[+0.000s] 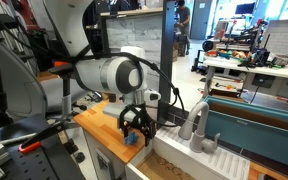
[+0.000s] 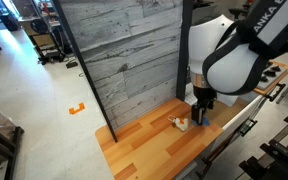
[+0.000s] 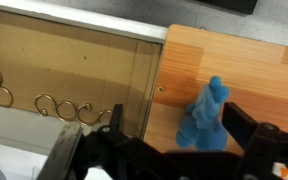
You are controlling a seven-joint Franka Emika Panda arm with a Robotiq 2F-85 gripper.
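Observation:
A small blue object point(image 3: 206, 113), which looks like a toy figure or a crumpled piece, lies on the wooden counter point(image 3: 194, 50). My gripper is over it, fingers apart. In the wrist view the blue object shows between the dark fingers, closer to the right one. Exterior view 1 has the gripper point(image 1: 138, 131) low over the counter, right at the blue object point(image 1: 131, 138). I cannot tell whether a finger touches it. From the other side, a small beige object point(image 2: 180, 124) sits on the wood beside the gripper point(image 2: 203, 110).
An open drawer point(image 1: 164, 173) with a wooden bottom is beside the counter, under the grey faucet point(image 1: 198, 122). A grey panel point(image 2: 139, 60) stands along the counter's back edge. Bare wood point(image 2: 134, 150) lies clear of the gripper. Farther off is a teal bin point(image 1: 249, 117).

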